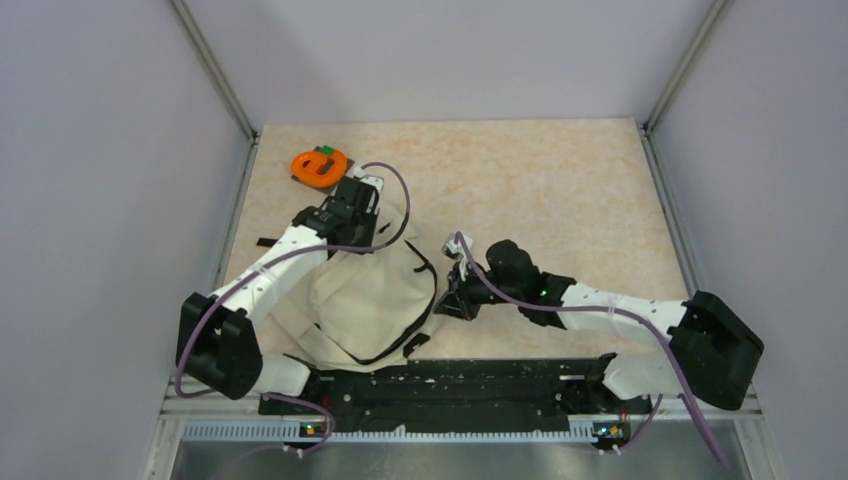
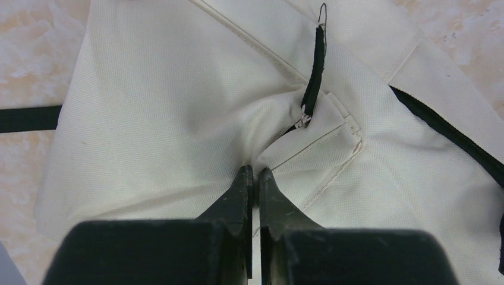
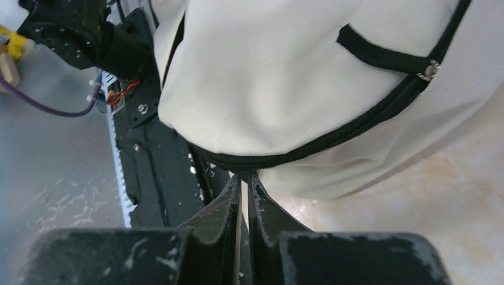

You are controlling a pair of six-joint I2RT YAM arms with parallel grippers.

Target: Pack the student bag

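The cream student bag (image 1: 370, 300) lies on the left of the table, with a black zipper curving along its right side. A fold of its cloth (image 2: 257, 160) is pinched where my left gripper is shut, near the bag's upper edge. Just right of the bag, my right gripper stands slightly open, a narrow empty gap between its fingers. One black zipper pull (image 3: 380, 53) lies loose on the cloth, away from these fingers. A dark tab shows behind their tips; whether they touch it I cannot tell.
An orange ring-shaped item (image 1: 319, 169) with a green part rests on a dark flat object (image 1: 338, 182) at the back left. The table's middle and right (image 1: 570, 200) are clear apart from my right arm. A black strap (image 2: 30, 119) sticks out left of the bag.
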